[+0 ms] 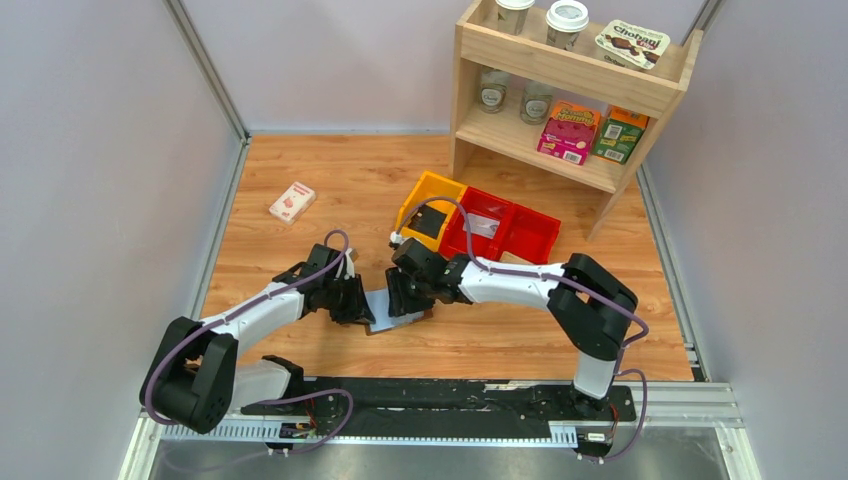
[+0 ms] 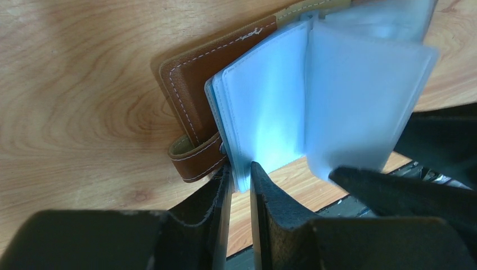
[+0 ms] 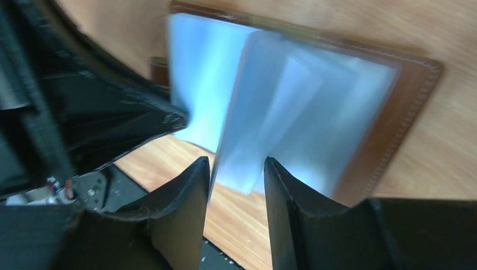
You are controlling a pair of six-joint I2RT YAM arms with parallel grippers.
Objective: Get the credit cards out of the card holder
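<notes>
The card holder lies open on the table, its brown cover (image 2: 194, 84) carrying clear bluish plastic sleeves (image 2: 261, 95). At the sleeves' corner, beside the strap, my left gripper is shut on the edge of the leaves. A sleeve leaf (image 3: 256, 107) stands lifted and bent in the right wrist view; my right gripper is closed around it, with the leaf against the left finger. Whether a card sits inside that leaf cannot be made out. A black card (image 1: 429, 221) lies in the yellow bin and a whitish card (image 1: 482, 225) in the red one.
Behind the right arm stand the yellow bin (image 1: 443, 184) and the red bin (image 1: 532, 232). A white-and-red card box (image 1: 293, 202) rests at the back left. The wooden shelf (image 1: 560, 70) with cups and boxes occupies the back right. Bare table lies at the front right.
</notes>
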